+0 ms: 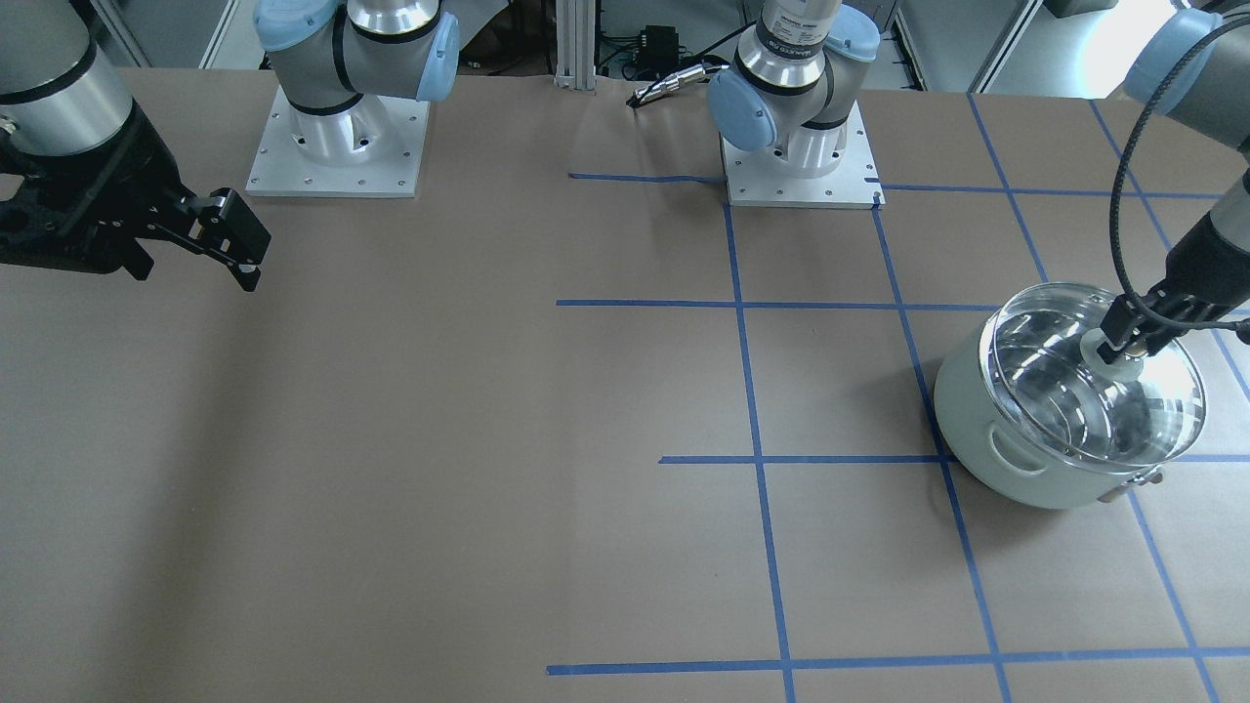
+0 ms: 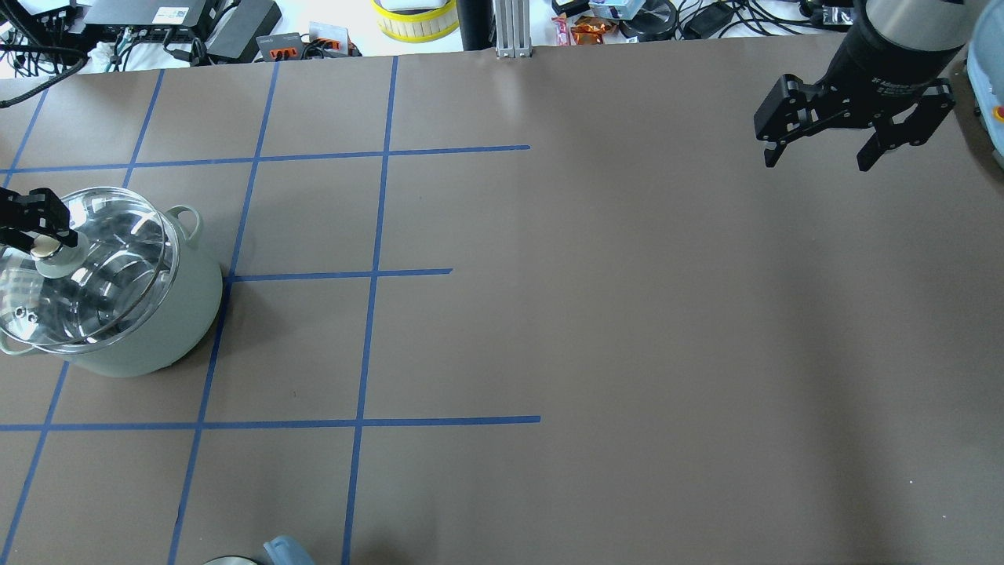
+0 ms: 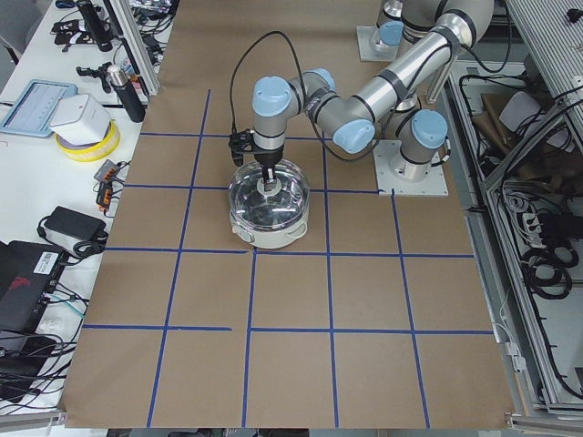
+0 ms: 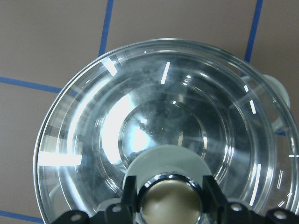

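Note:
A pale pot stands on the taped grid, with a glass lid above it. Over the lid is my gripper, shut on the lid's round steel-rimmed knob. In the front view the lid is held just above the pot, raised a little off its rim. The gripper also shows at the left edge of the top view, on the knob.
Another black gripper hangs open over the bare right part of the table. Other arm bases stand along one edge. The middle of the table is clear.

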